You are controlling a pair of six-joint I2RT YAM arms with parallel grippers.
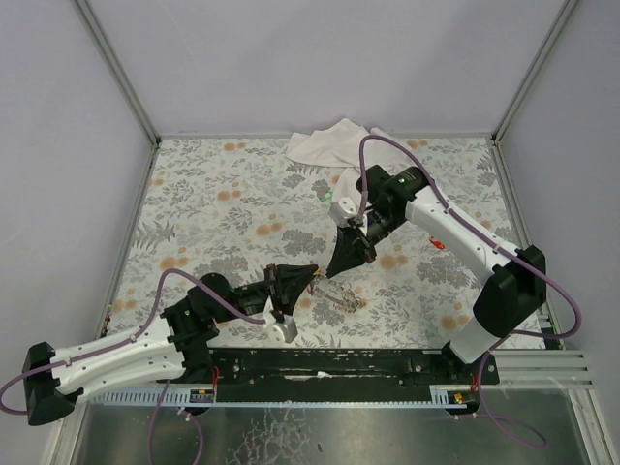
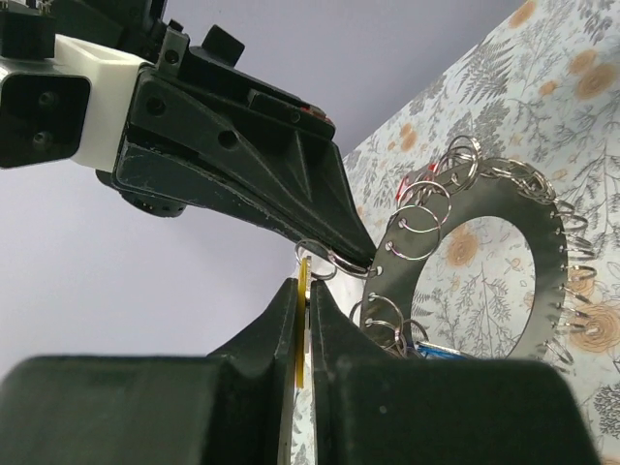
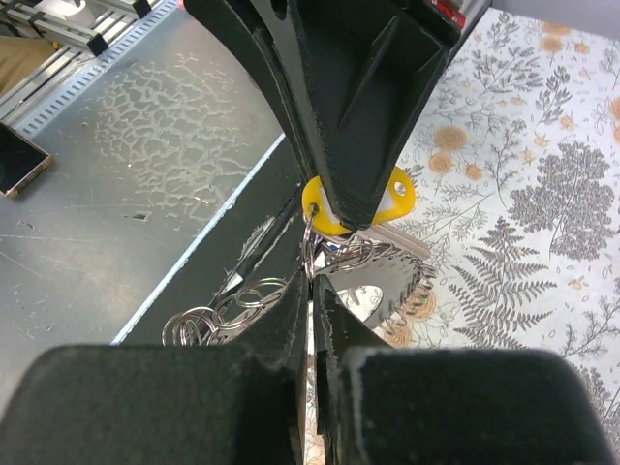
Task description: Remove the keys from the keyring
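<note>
A yellow key tag [image 3: 395, 199] hangs at my left gripper's tips, its ring threaded through the hole. My left gripper is shut at that tag, seen edge-on in the left wrist view. My right gripper is shut on the small ring just below the tag. A grey oval keyring holder [image 2: 392, 281] lined with many metal rings hangs beside the grippers, some keys or tags partly hidden among the rings.
The patterned mat [image 1: 223, 194] is mostly clear. A white cloth [image 1: 329, 145] lies at the back, a small red item [image 1: 436, 242] at the right. A metal edge runs along the front.
</note>
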